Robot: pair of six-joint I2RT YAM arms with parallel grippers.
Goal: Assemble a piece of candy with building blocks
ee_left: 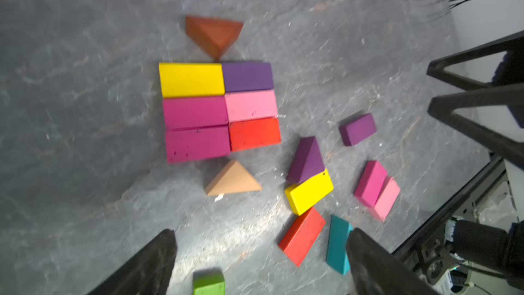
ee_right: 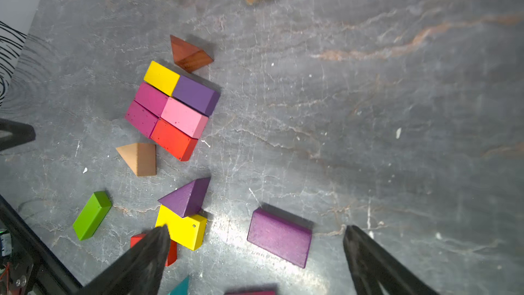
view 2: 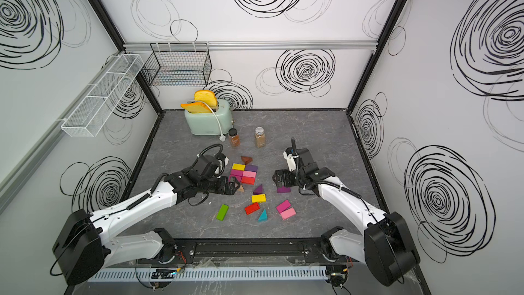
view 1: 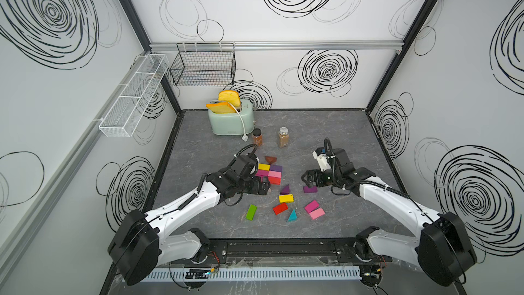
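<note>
A block rectangle of two columns lies mid-table: yellow block (ee_left: 192,79), dark purple (ee_left: 247,77), two magenta blocks (ee_left: 195,112), pink (ee_left: 251,105) and red (ee_left: 254,133). Behind its far edge, a brown triangle (ee_left: 214,34) points at the seam between yellow and purple. A tan triangle (ee_left: 233,179) sits just in front of the near edge. Fingers of my left gripper are wide apart with nothing between them, above the table left of the tan triangle. My right gripper also stands open, above a loose purple block (ee_right: 279,237).
Loose pieces lie in front: a purple triangle (ee_left: 306,159) touching a yellow block (ee_left: 309,191), red block (ee_left: 303,236), teal triangle (ee_left: 339,243), green block (view 1: 251,212), magenta and pink blocks (view 1: 317,213). Two jars (view 1: 283,136) and a toaster (view 1: 232,121) stand behind. Table right is clear.
</note>
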